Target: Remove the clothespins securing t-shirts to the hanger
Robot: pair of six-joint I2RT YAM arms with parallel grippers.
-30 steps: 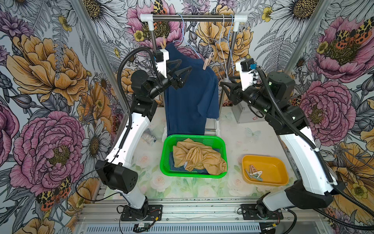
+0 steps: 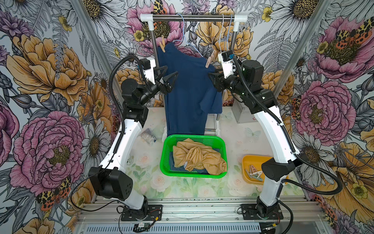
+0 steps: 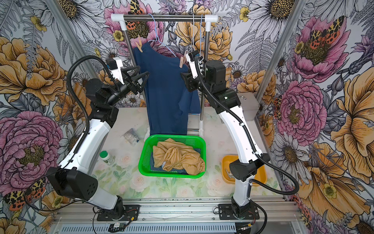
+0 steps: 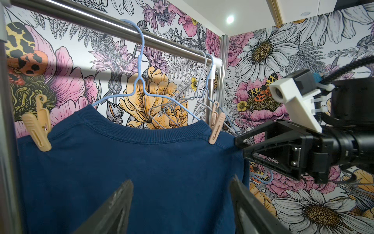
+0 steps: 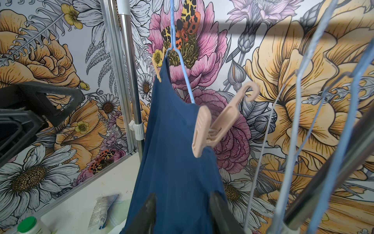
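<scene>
A navy T-shirt hangs on a blue hanger, with a clothespin at its left shoulder and another clothespin at its right. My left gripper stands open before the shirt's upper left, below that side's pin. My right gripper is open at the right shoulder, just below the right pin, which shows large in the right wrist view.
A green basket with mustard and blue cloth lies below. A yellow tray holds several clothespins. The rail carries other empty hangers; a small bottle stands at left.
Since a second ago my right arm has moved back and inward to the shirt's right shoulder. My left arm has shifted left.
</scene>
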